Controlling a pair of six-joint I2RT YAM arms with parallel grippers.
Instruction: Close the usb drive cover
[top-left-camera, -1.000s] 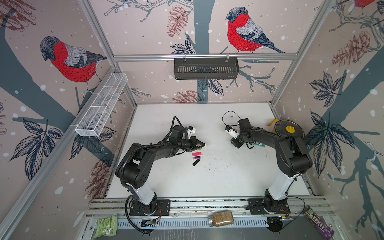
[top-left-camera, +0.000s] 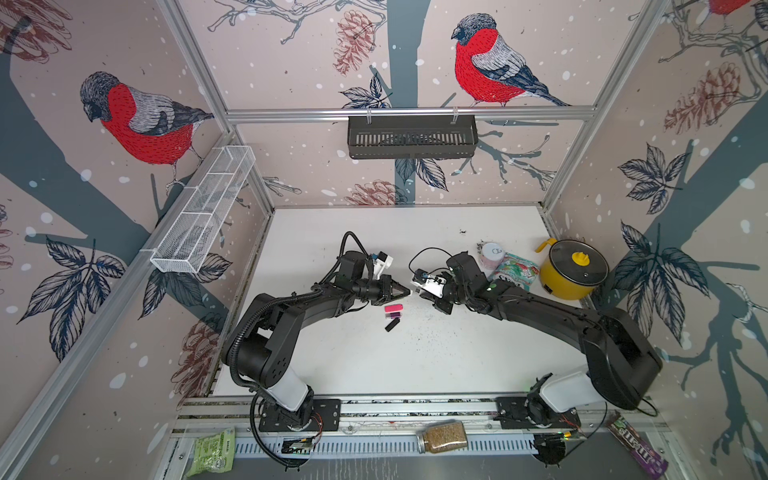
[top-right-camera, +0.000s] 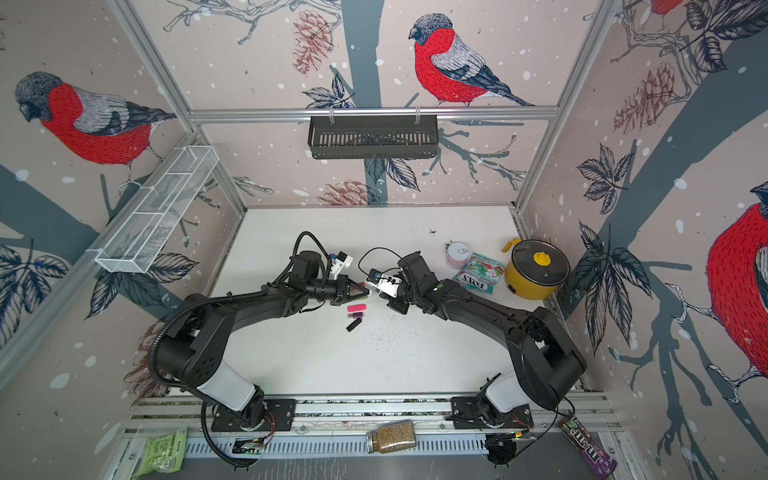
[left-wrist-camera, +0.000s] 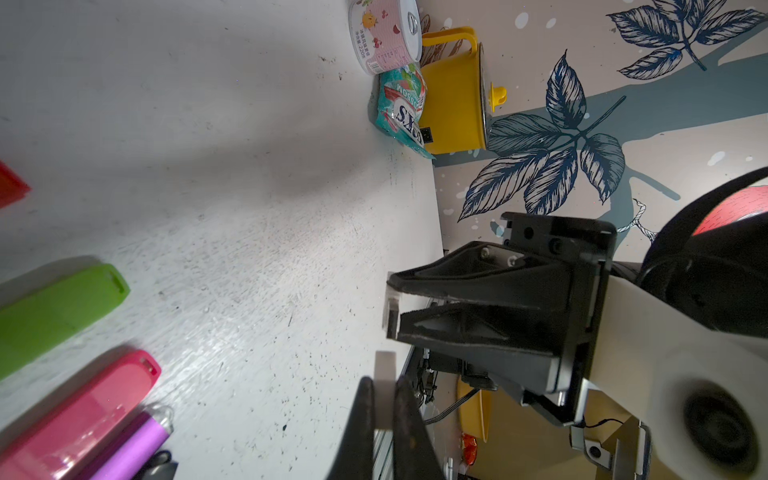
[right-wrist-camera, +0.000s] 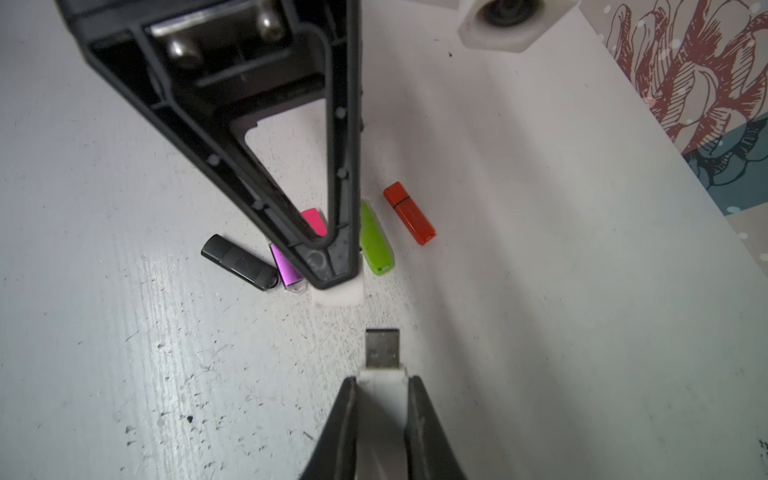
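Note:
In the right wrist view my right gripper is shut on a white USB drive (right-wrist-camera: 382, 432), its metal connector (right-wrist-camera: 382, 345) pointing out. Facing it above, my left gripper is shut on a small white piece (right-wrist-camera: 337, 295), apparently the cover. In the left wrist view that pale piece (left-wrist-camera: 384, 384) is blurred between the fingertips, just below the drive. The two grippers face each other over the table's middle, with a small gap between drive and cover.
Loose drives lie below: black (right-wrist-camera: 238, 261), purple (right-wrist-camera: 285, 264), pink (right-wrist-camera: 312, 221), green (right-wrist-camera: 374, 238), red (right-wrist-camera: 409, 213). A tin (top-left-camera: 492, 253), a teal bag (top-left-camera: 518, 270) and a yellow pot (top-left-camera: 564, 276) stand back right. The table's front (top-left-camera: 416, 368) is clear.
My right arm has swung left toward the left gripper, bringing the drive up to face it. The left arm has barely moved.

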